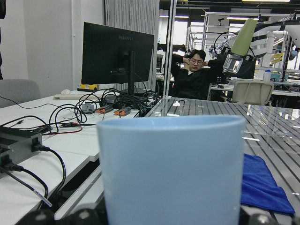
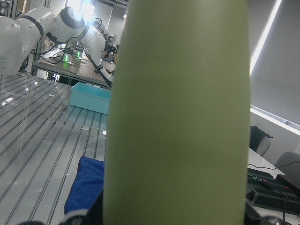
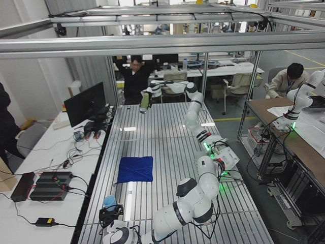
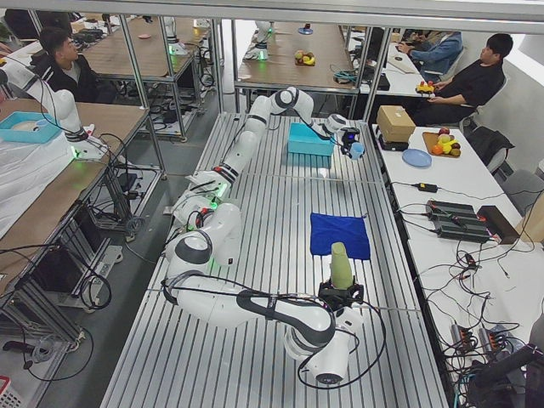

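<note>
My left gripper (image 3: pixel 111 213) is shut on a light blue cup (image 1: pixel 171 168), which fills the lower middle of the left wrist view and stands over the table's near left in the camera left view. My right gripper (image 4: pixel 341 291) is shut on an olive-green cylinder (image 2: pixel 176 112), held up at the opposite end of the table. A blue cloth (image 3: pixel 135 169) lies flat on the slatted table between them, below and beside both held things.
A teal bin (image 4: pixel 310 146) sits on the slatted table near the left arm. A side desk (image 4: pixel 476 280) along one edge holds power units, cables and a monitor (image 3: pixel 81 104). The table around the cloth is largely clear.
</note>
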